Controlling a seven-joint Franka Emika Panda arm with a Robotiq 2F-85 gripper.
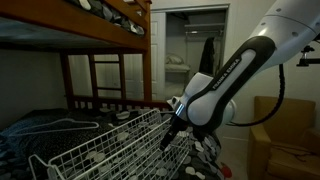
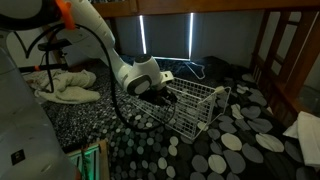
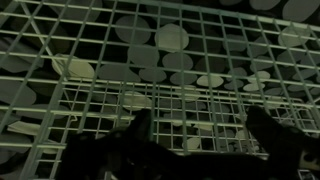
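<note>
A white wire basket stands on the dark dotted bedding, its grid sides facing up and outward. In exterior view 2 the same wire basket lies on the patterned cover, with my gripper at its near left side. My gripper points down beside or over the basket's right side; whether it touches the wires cannot be told. From the wrist, the dark fingers stand wide apart with the basket's wire grid before and between them. No separate object shows held between them.
A white hanger lies on the bedding at the left. The bunk bed's wooden post and ladder stand behind. A tan armchair is at the right. In exterior view 2, bedding lies clear right of the basket.
</note>
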